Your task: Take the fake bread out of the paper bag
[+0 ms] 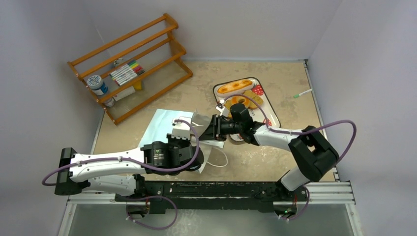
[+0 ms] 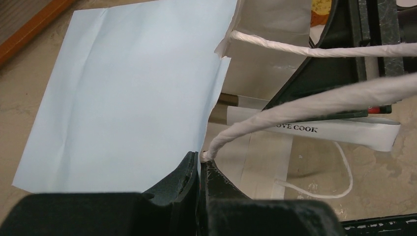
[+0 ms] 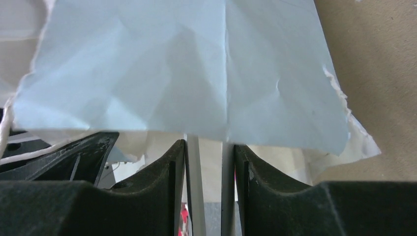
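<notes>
A light blue paper bag (image 2: 128,93) with white rope handles (image 2: 314,96) lies on the table under my arms. My left gripper is shut at the bag's edge, where a handle meets it. My right gripper (image 1: 214,129) reaches in at the bag's mouth; in the right wrist view its open fingers (image 3: 265,206) sit beneath a paper flap (image 3: 187,64). A folded label strip reading "...OVE COOK" (image 2: 314,129) lies below it. No bread is visible inside the bag.
A tray (image 1: 269,110) with bread-like pieces (image 1: 235,86) stands at the back right. A wooden rack (image 1: 128,49) with markers and jars fills the back left. A pen (image 1: 302,93) lies at the right edge.
</notes>
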